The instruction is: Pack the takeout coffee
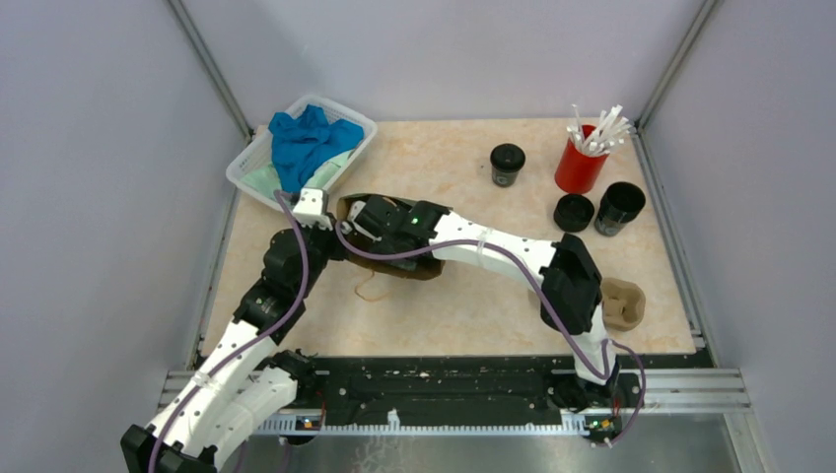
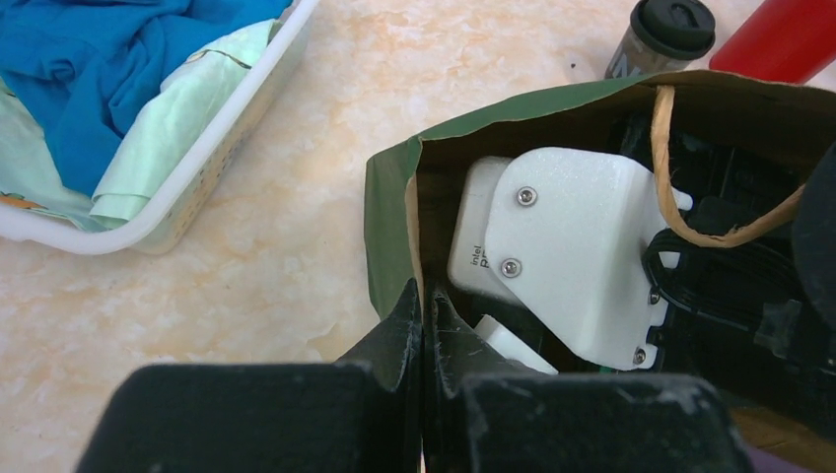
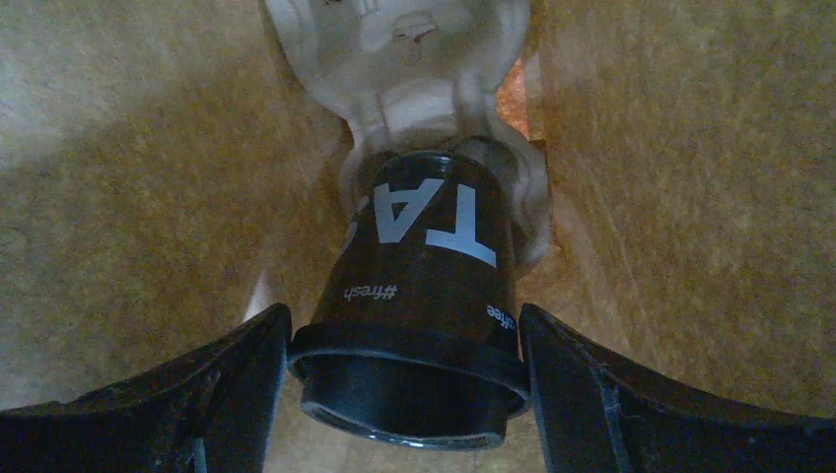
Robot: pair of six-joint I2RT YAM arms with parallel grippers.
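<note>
My left gripper is shut at the cut edge of the green-and-brown paper bag (image 2: 389,217); the bag (image 1: 414,271) stands left of centre on the table. My right gripper reaches down inside the bag, fingers open on either side of a black coffee cup (image 3: 424,246) lying on its side against a moulded cup carrier (image 3: 409,89). Whether the fingers touch the cup's rim is hard to tell. The top view hides this cup under the right arm.
A white basket (image 1: 240,168) with cloths is at back left. A lidded cup (image 1: 506,166), red straw holder (image 1: 577,168), black lid (image 1: 573,213), dark cup (image 1: 618,212) and cardboard carrier (image 1: 621,307) stand right. The front middle table is clear.
</note>
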